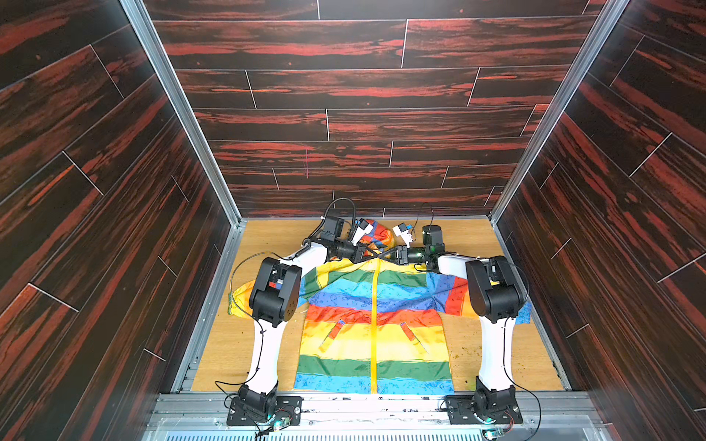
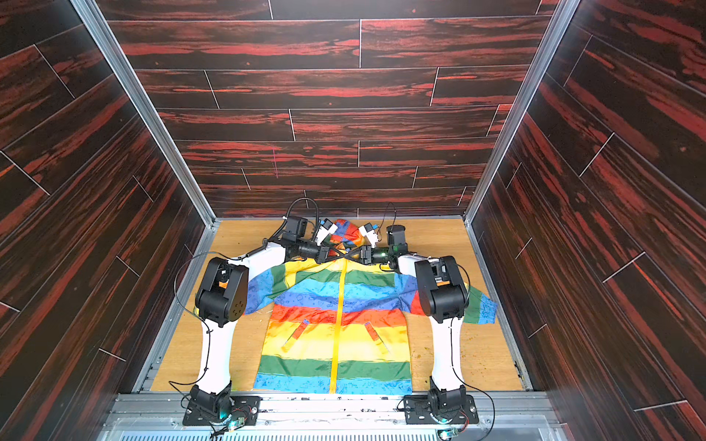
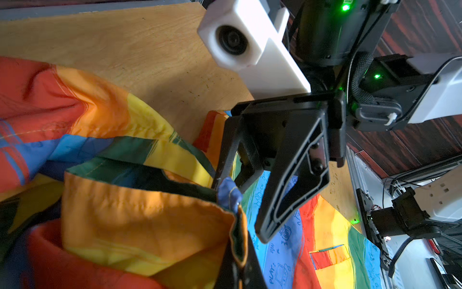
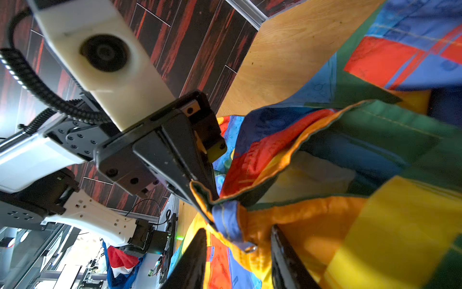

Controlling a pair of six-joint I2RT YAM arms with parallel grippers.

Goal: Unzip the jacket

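The rainbow-striped jacket (image 1: 342, 341) lies spread out front up, its orange front strip (image 1: 374, 330) closed down the middle. Both grippers meet at the collar. My left gripper is shut on the thin orange-trimmed collar edge (image 3: 243, 231), beside a blue tab (image 3: 229, 194). In the right wrist view, my right gripper stands part open, its fingers (image 4: 287, 262) to either side of the blue tab (image 4: 225, 219) and the strip's top. A small shiny piece (image 4: 250, 248), perhaps the zip's top, shows there. The zip pull cannot be made out clearly.
The hood (image 1: 378, 233) lies bunched behind the grippers. Both sleeves spread sideways under the arms, the right one (image 2: 479, 307) reaching near the table's edge. Bare wooden table (image 1: 481, 352) shows on either side of the jacket's body. The two wrist cameras sit close together.
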